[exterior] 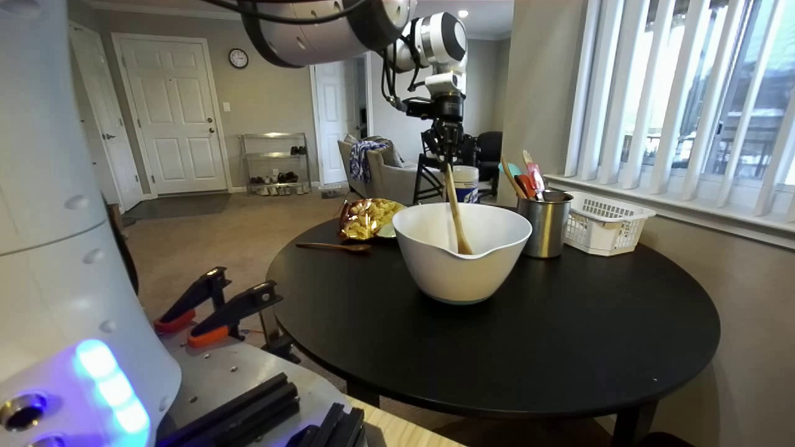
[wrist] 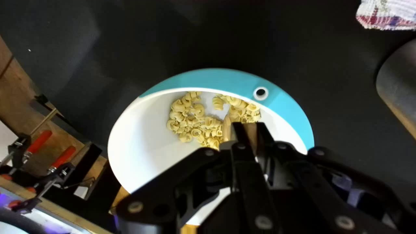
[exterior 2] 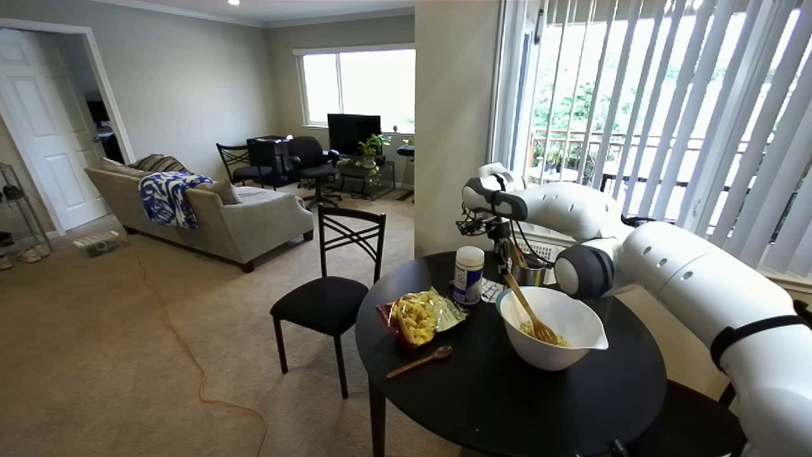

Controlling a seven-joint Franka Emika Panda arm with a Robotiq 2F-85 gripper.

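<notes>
My gripper is shut on the handle of a wooden spatula [exterior 2: 525, 306], above the far rim of a white mixing bowl [exterior: 462, 275]. The spatula leans down into the bowl, and its slotted head [exterior 2: 543, 332] is among the pasta there. From the wrist view, curled dry pasta [wrist: 195, 121] covers part of the bowl's bottom, and a teal band with a small hole runs along one side of the rim. The gripper's body hides part of the bowl and most of the spatula in that view.
An opened bag of pasta [exterior 2: 419, 317], a wooden spoon [exterior 2: 420, 362] and a white canister [exterior 2: 469, 274] stand or lie left of the bowl. A metal utensil holder [exterior: 544, 226] and a white basket [exterior: 607, 223] are to its right. The table's front [exterior: 522, 350] is clear.
</notes>
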